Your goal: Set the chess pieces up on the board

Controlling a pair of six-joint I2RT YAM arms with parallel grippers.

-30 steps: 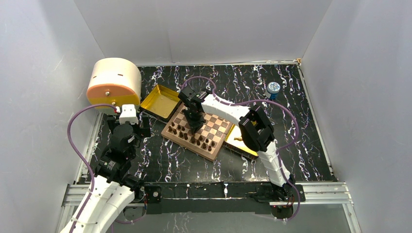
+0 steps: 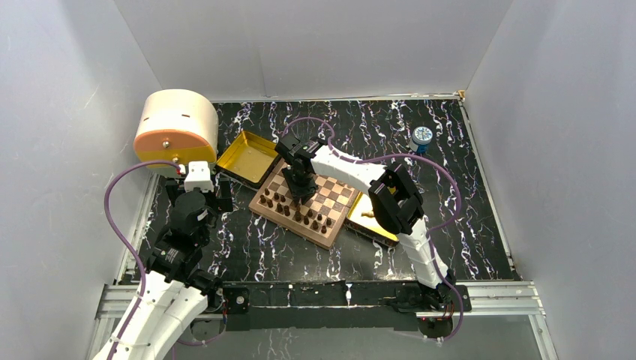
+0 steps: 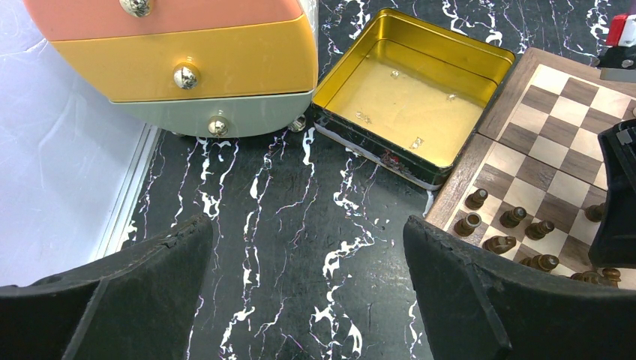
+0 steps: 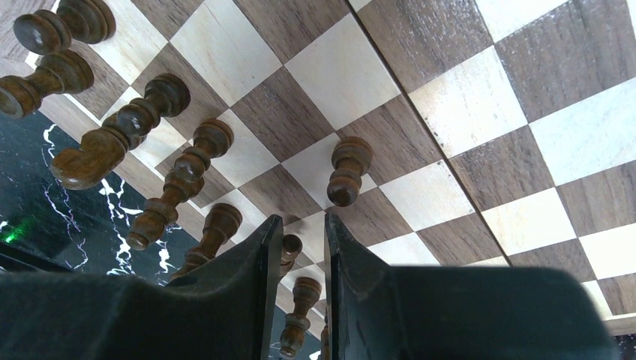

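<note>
The wooden chessboard (image 2: pixel 341 193) lies mid-table, with dark brown pieces (image 2: pixel 279 208) standing in rows along its near side. In the right wrist view, one dark pawn (image 4: pixel 350 169) stands apart from the others, just beyond the fingertips. My right gripper is low over these pieces, its fingers a narrow gap apart. A dark piece (image 4: pixel 291 244) shows in that gap beside the left finger; whether it is gripped cannot be told. My left gripper hangs open and empty over bare table, left of the board.
An empty gold tin (image 2: pixel 248 157) sits behind the board's left corner. A second tin (image 2: pixel 385 237), holding pale pieces (image 2: pixel 368 214), is partly hidden by my right arm. A drawer cabinet (image 2: pixel 174 127) stands back left, a blue jar (image 2: pixel 421 139) back right.
Hardly anything differs: my right gripper has shifted very slightly over the board. The left arm and the standing pieces in view are where they were.
</note>
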